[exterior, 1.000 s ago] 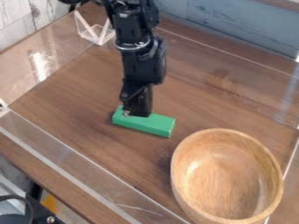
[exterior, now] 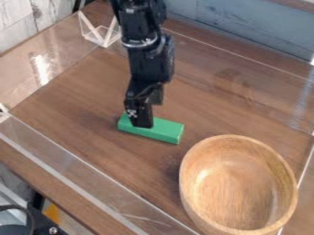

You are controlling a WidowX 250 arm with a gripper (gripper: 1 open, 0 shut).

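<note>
A flat green block (exterior: 160,129) lies on the wooden table, left of a round wooden bowl (exterior: 240,207). My black gripper (exterior: 140,117) comes down from above to the block's left end, its fingertips over or at that end. It is open, though the dark fingers overlap in this view, and whether they touch the block is not clear.
A clear plastic object (exterior: 98,32) stands at the back left. The back right of the table (exterior: 233,83) is clear. A pale wall runs along the far side, and a dark cable shows at the lower left.
The gripper has lowered slightly toward the left end of the green block. The block and bowl have stayed in place.
</note>
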